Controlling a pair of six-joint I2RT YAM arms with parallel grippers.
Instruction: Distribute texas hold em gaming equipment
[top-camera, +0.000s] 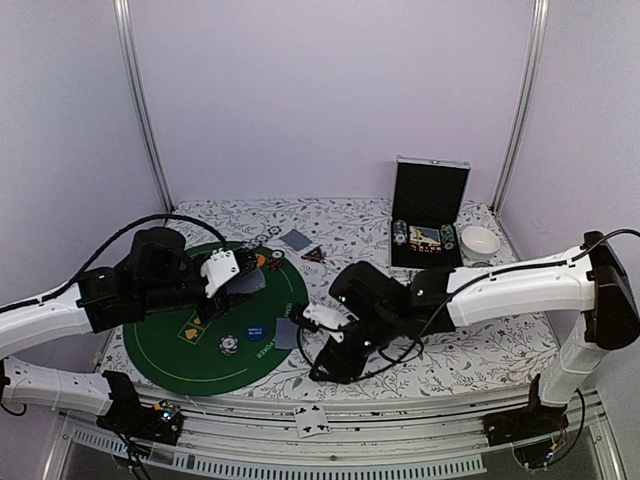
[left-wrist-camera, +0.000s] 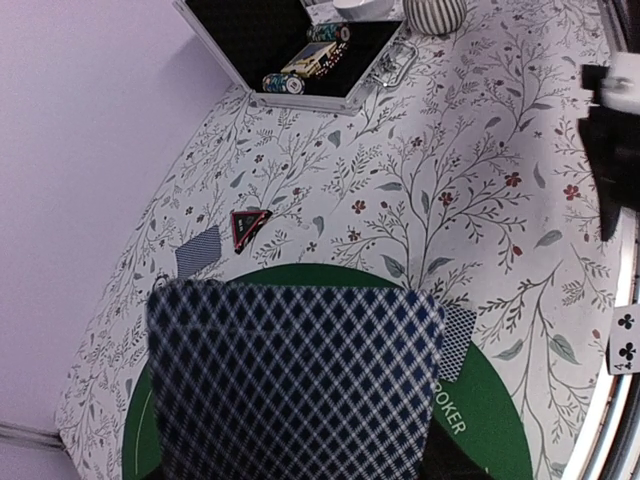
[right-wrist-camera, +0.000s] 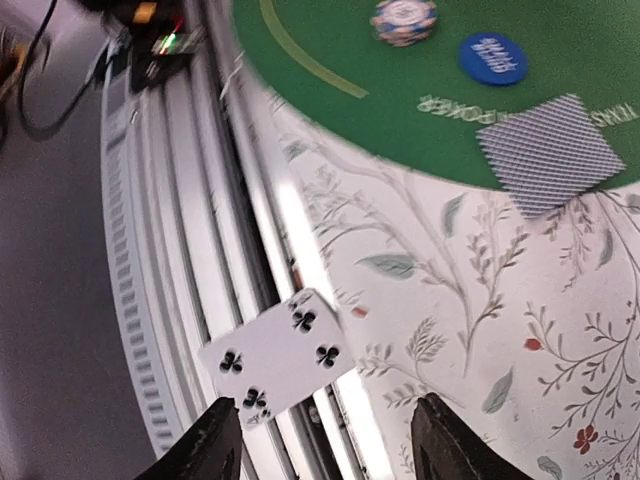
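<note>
My left gripper (top-camera: 238, 283) is shut on a stack of blue-checked cards (left-wrist-camera: 295, 375), which fills the lower part of the left wrist view, above the green mat (top-camera: 170, 365). Face up on the rail at the table's front edge lies a four of clubs (top-camera: 311, 420). My right gripper is open and empty, just above and behind that card in the top view. One face-down card (right-wrist-camera: 548, 155) lies across the mat's right rim. Another face-down card (left-wrist-camera: 198, 252) lies behind the mat, beside a red-and-black triangle (top-camera: 315, 254).
A blue chip (top-camera: 255, 332) and a striped chip (top-camera: 229, 344) rest on the mat, with red chips (top-camera: 275, 260) at its far edge. The open case (top-camera: 425, 260), a white bowl (top-camera: 480, 242) and a striped cup (left-wrist-camera: 437, 14) stand at the back right.
</note>
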